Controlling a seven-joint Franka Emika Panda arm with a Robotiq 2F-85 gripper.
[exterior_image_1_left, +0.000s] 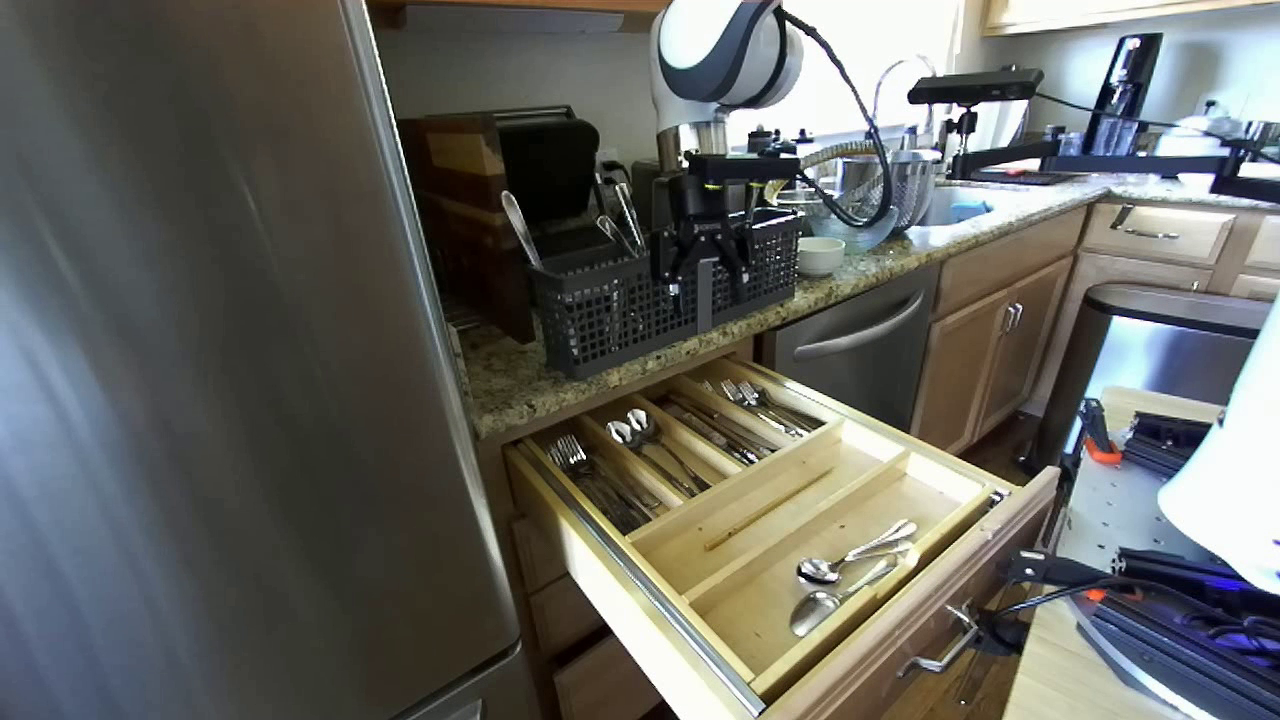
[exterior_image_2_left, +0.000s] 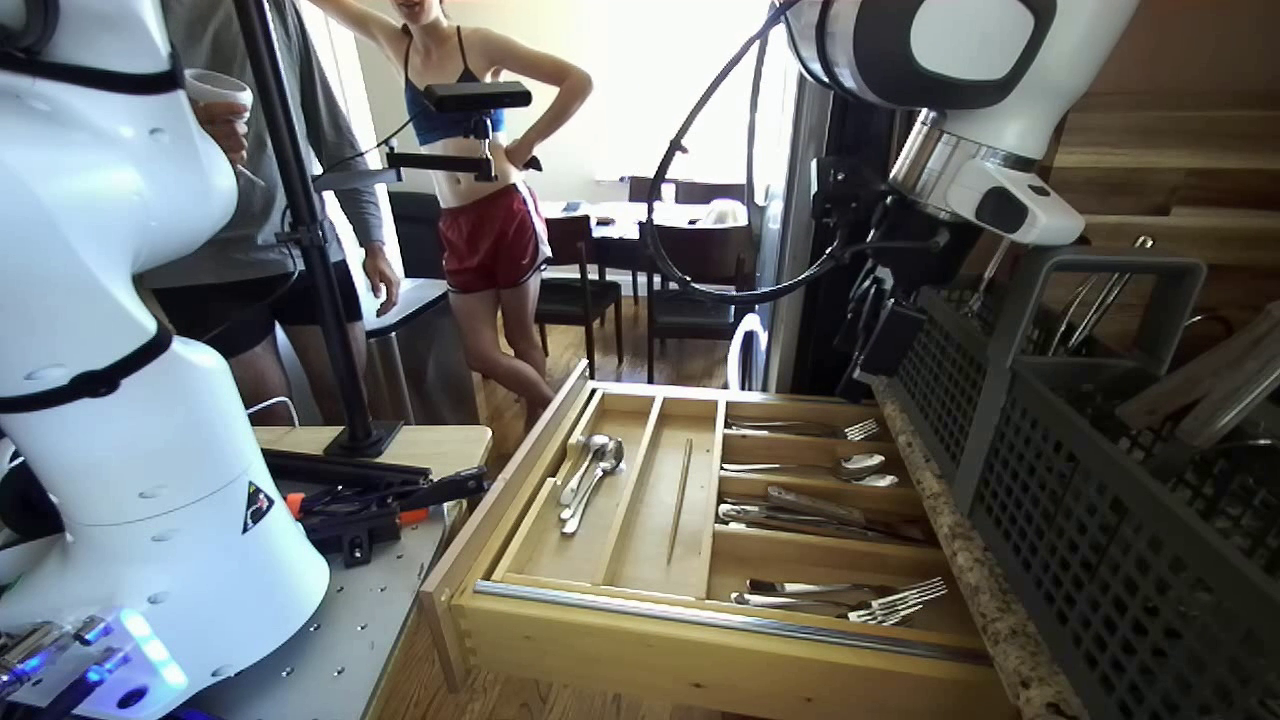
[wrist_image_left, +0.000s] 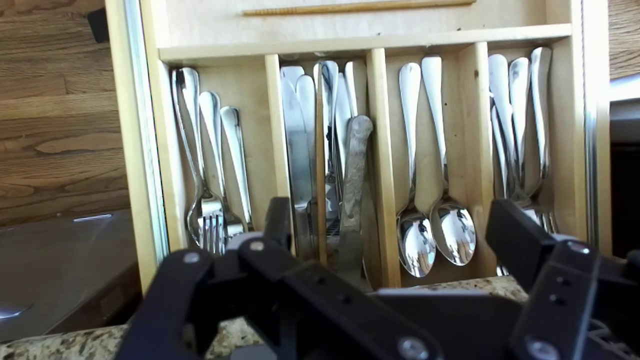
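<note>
My gripper (exterior_image_1_left: 710, 294) hangs open in front of the grey cutlery basket (exterior_image_1_left: 600, 314), above the back of the pulled-out drawer (exterior_image_1_left: 768, 474). In the wrist view the black fingers (wrist_image_left: 519, 243) stand wide apart with nothing between them. Below, the wooden compartments hold forks (wrist_image_left: 211, 225), knives (wrist_image_left: 297, 150) beside a thin wooden stick, two spoons (wrist_image_left: 454, 231), and more forks at the right. Several spoons (exterior_image_2_left: 590, 480) lie in the front compartment, and a chopstick (exterior_image_2_left: 681, 498) in the middle one. Handles (exterior_image_1_left: 519, 228) stick up out of the basket.
A refrigerator (exterior_image_1_left: 240, 360) stands left of the drawer. The granite counter (exterior_image_1_left: 510, 384) edges it at the back, with a white bowl (exterior_image_1_left: 821, 254) right of the basket. Two people (exterior_image_2_left: 492, 192) stand beyond the drawer.
</note>
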